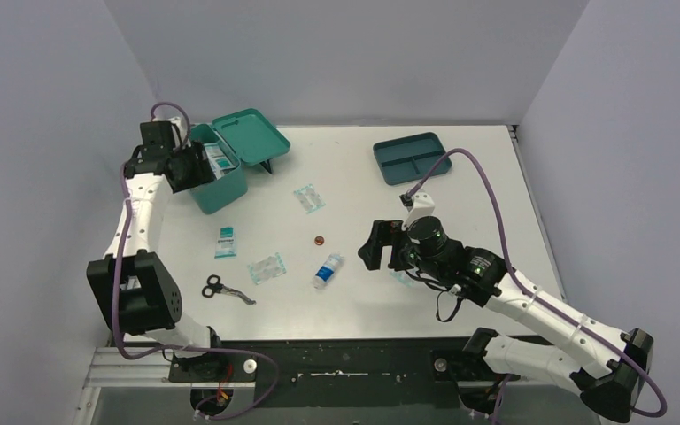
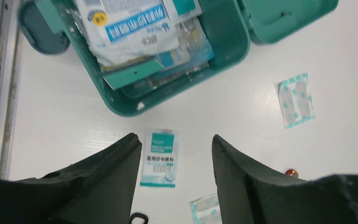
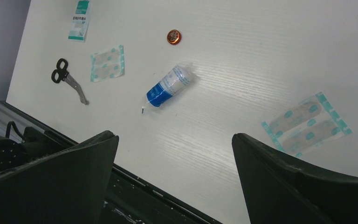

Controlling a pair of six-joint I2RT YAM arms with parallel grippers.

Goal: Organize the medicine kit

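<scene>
The green medicine box point(image 1: 220, 194) stands open at the far left, several white and green packets point(image 2: 130, 35) inside. Over its left side hangs my left gripper, fingers apart and empty. A gauze packet point(image 2: 161, 161) lies on the table, seen between those fingers but below them. Two dotted dressing packets, one farther back point(image 1: 309, 198) and one nearer point(image 1: 267, 268), lie flat. Scissors point(image 3: 69, 80), a wrapped bandage roll point(image 3: 168, 87) and a small copper-coloured round item point(image 3: 174, 37) are also on the table. Over the right-hand table, my right gripper is open and empty.
Joined to the box, its open lid point(image 1: 252, 135) rests to the right. A dark green divided tray point(image 1: 410, 158) sits at the back. Another dotted packet point(image 3: 307, 125) lies beneath my right gripper. Free table stretches between the tray and the bandage roll.
</scene>
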